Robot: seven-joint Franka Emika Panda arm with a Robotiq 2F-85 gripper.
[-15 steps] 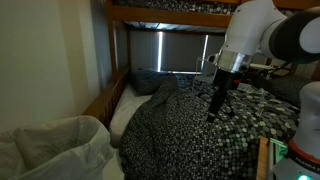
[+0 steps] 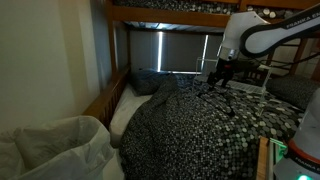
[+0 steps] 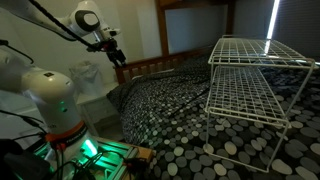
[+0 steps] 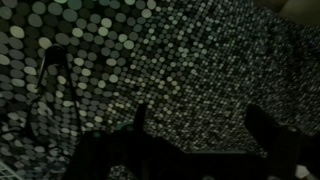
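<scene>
High over a bed with a dark, pale-dotted cover, my gripper hangs from the white arm. Its dark fingers stand wide apart in the wrist view, and only the dotted cloth shows beneath the open gripper. At the left of that view lies a thin black looped thing on the cloth, off to one side of the fingers; what it is I cannot tell for sure. From the other side, the gripper appears well above the cover.
A white wire rack with two shelves stands on the bed. At left is a large white bag-like container. A wooden rail edges the bed, with a bunk beam overhead. The cover's middle looks clear.
The arm has drawn away from exterior view 1's camera, further over the bed, and appears smaller and higher in view. The bed and white container have stayed put.
</scene>
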